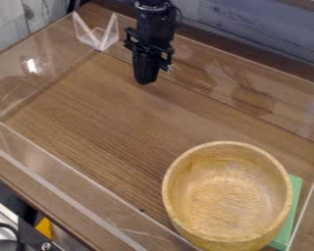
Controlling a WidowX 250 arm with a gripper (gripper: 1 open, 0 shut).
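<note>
My black gripper (145, 75) hangs over the upper middle of the wooden table (94, 127), pointing down. It looks shut, with nothing visible between its fingers. A large wooden bowl (227, 194) stands at the lower right of the camera view, well apart from the gripper.
A green object (287, 216) lies beside and partly behind the bowl at the right. A clear plastic piece (97, 32) is at the back left. Clear edging runs along the left and front. The middle of the table is free.
</note>
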